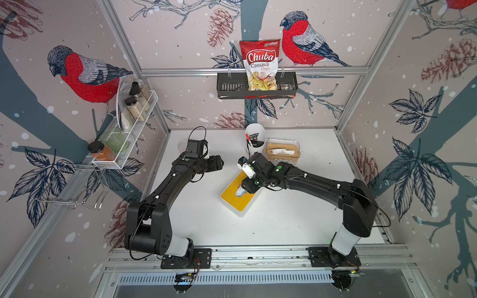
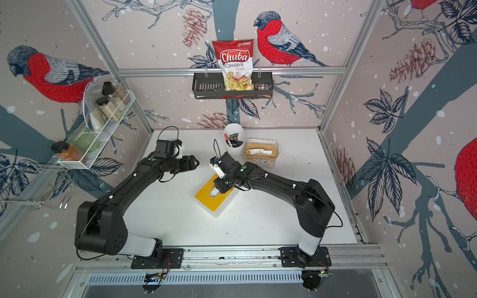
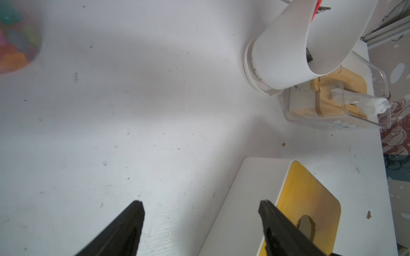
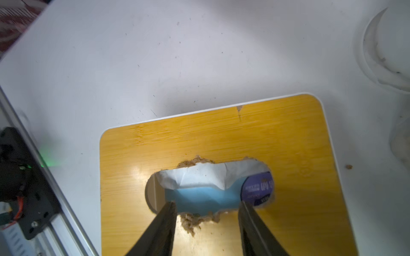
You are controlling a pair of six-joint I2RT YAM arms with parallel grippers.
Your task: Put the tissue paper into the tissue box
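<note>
The tissue box, white with a yellow top, stands mid-table. Its slot shows white and blue inside. My right gripper hangs open over it, nothing between its fingers. My left gripper is open and empty, raised over the table left of the box. A clear container with a tan block and a white folded tissue stands at the back right, behind the box.
A white holder with small items stands at the back. A cup of colored pieces is at the back left, partly hidden by my left arm in the top views. The front table is clear.
</note>
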